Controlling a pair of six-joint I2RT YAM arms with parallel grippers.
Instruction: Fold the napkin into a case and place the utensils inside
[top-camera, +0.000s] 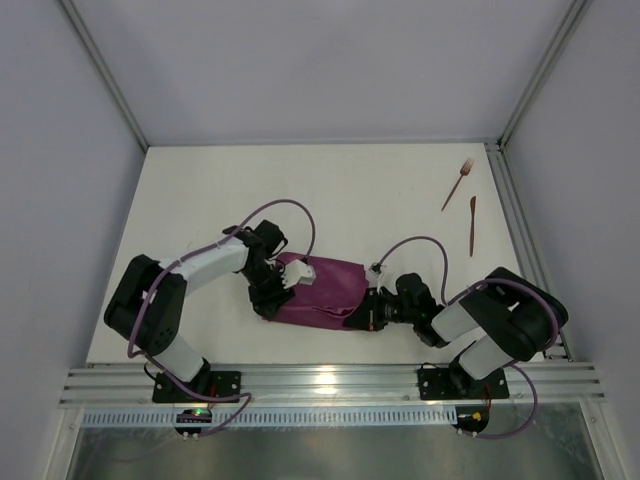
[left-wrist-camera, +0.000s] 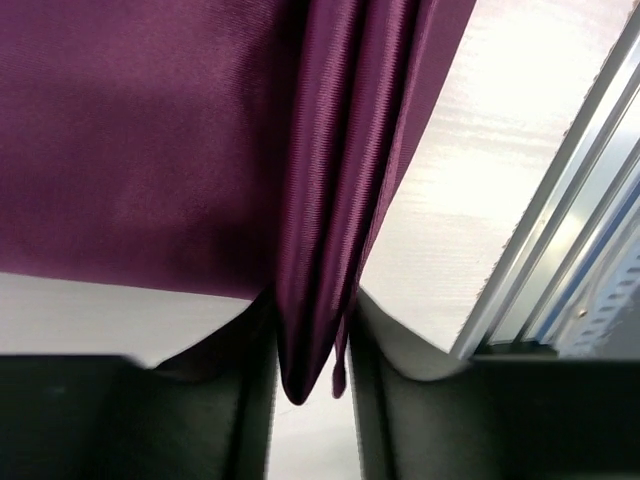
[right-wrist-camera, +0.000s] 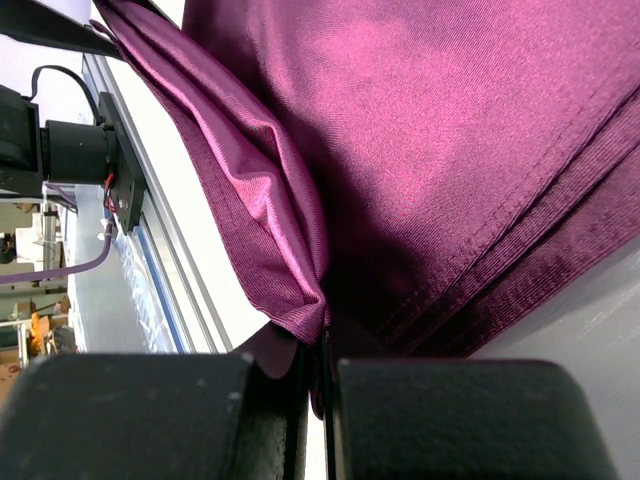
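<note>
The purple napkin (top-camera: 335, 285) lies near the table's front, its front edge raised in a folded strip (left-wrist-camera: 330, 200) in the left wrist view. My left gripper (top-camera: 266, 310) is at the strip's left end; its fingers (left-wrist-camera: 235, 390) stand apart on either side of the cloth, a pale gap showing below it. At the strip's other end my right gripper (top-camera: 357, 318) is shut on the napkin (right-wrist-camera: 420, 130), gathering the fold between its fingers. A brown fork (top-camera: 460, 181) and a matching knife (top-camera: 473, 225) lie at the table's far right. Both arms hide parts of the napkin's sides.
The white table (top-camera: 270, 180) is bare behind the napkin and between the napkin and the utensils. A metal rail (top-camera: 320, 378) runs along the front edge, close to both grippers.
</note>
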